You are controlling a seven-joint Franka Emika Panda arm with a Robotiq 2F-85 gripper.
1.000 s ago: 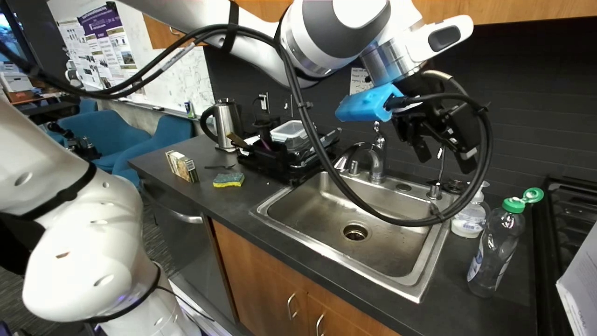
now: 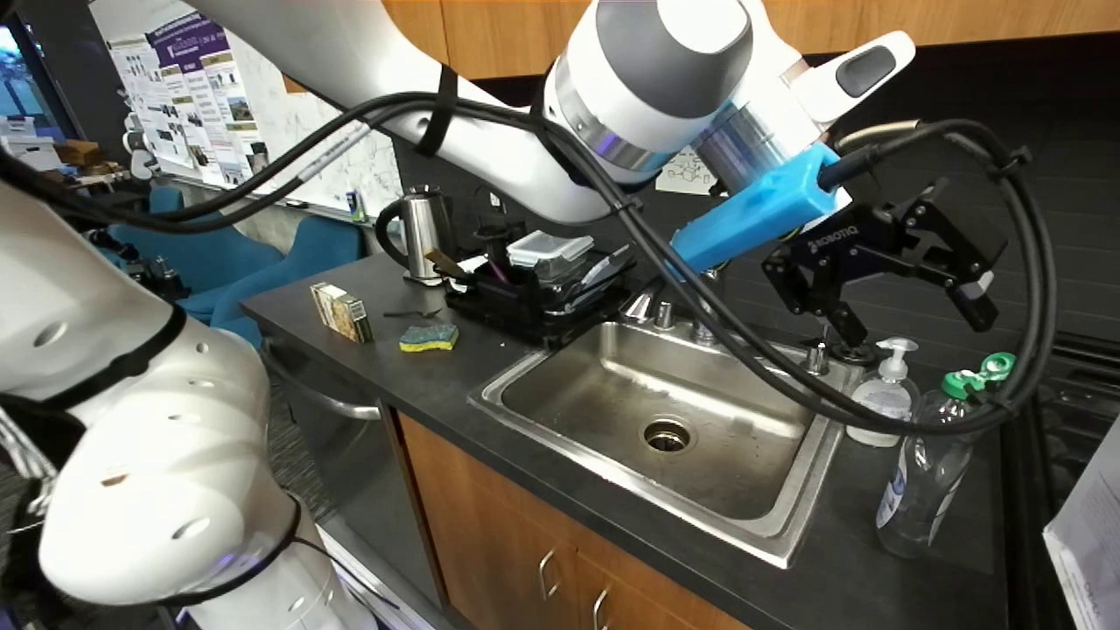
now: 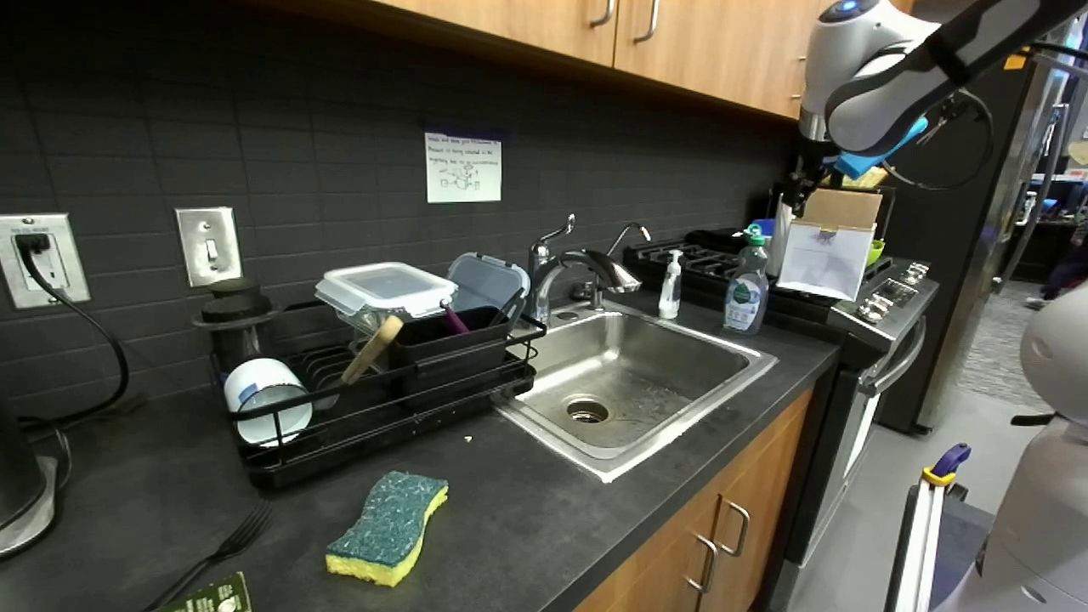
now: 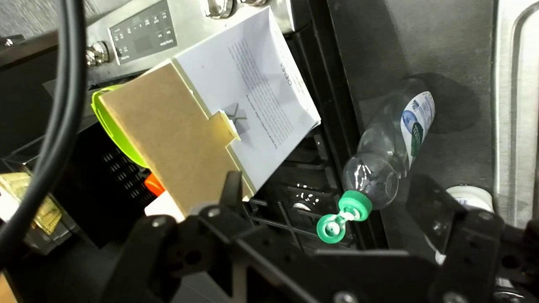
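Note:
High above the back right of the sink, my gripper (image 2: 916, 317) is open with nothing between its fingers. A clear dish-soap bottle (image 2: 926, 478) with its green cap flipped up stands upright on the counter between sink and stove. In the wrist view the same bottle (image 4: 379, 164) shows past the spread fingers, some way off from them. A clear pump bottle (image 2: 885, 404) stands just behind it, partly covered by the arm's cable. On the left counter lies a yellow and green sponge (image 3: 390, 525), with a fork (image 3: 219, 552) close by.
The steel sink (image 2: 672, 415) is empty. A full dish rack (image 3: 377, 408) stands left of it. On the stove (image 3: 704, 267) leans a white and brown box (image 4: 212, 111). Wooden cabinets (image 3: 704, 51) hang overhead. My cable (image 2: 1024, 304) loops low beside the bottles.
My gripper has swung right and turned, and its open fingers now show from a broader side. The cable loop has shifted right, crossing in front of the bottles. Counter objects have stayed put.

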